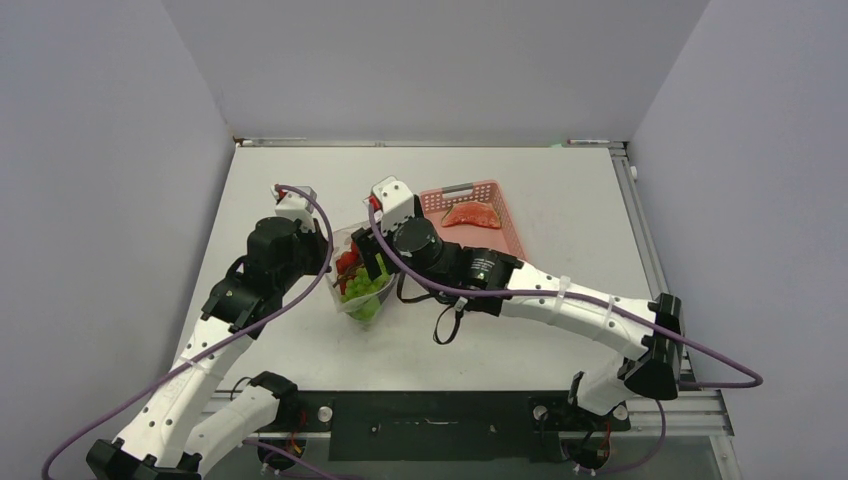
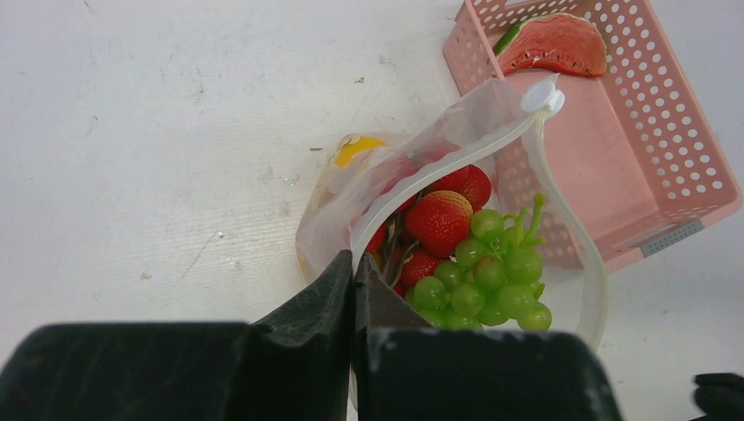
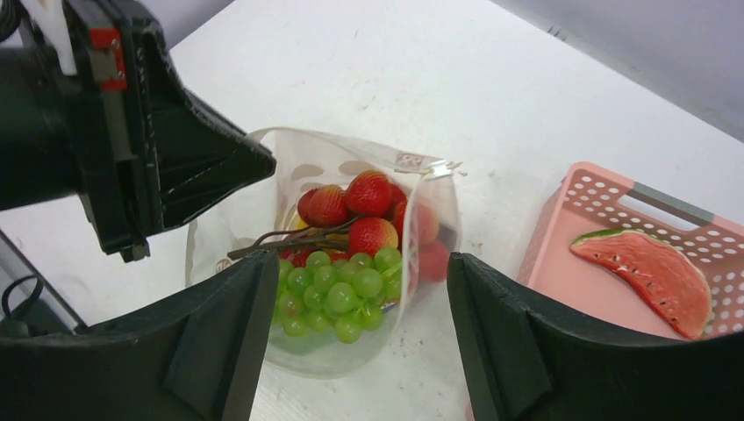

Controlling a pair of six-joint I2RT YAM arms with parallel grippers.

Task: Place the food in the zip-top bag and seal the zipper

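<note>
The clear zip top bag (image 2: 456, 145) gapes wide, its white slider (image 2: 542, 96) at the far end of the rim. Inside lie the green grapes (image 3: 338, 294), beside several red fruits with a brown stem; something yellow (image 2: 358, 147) shows through the film. My left gripper is shut on the near edge of the bag's mouth. My right gripper stands open above the bag, apart from the grapes, nothing between its fingers. A watermelon slice (image 1: 470, 214) lies in the pink basket (image 1: 511, 230).
The basket, with a grey handle (image 1: 458, 191), stands right of the bag. White table (image 1: 575, 240) is bare to the right of the basket and in front of the bag. My right forearm (image 1: 570, 312) spans the table's near right part.
</note>
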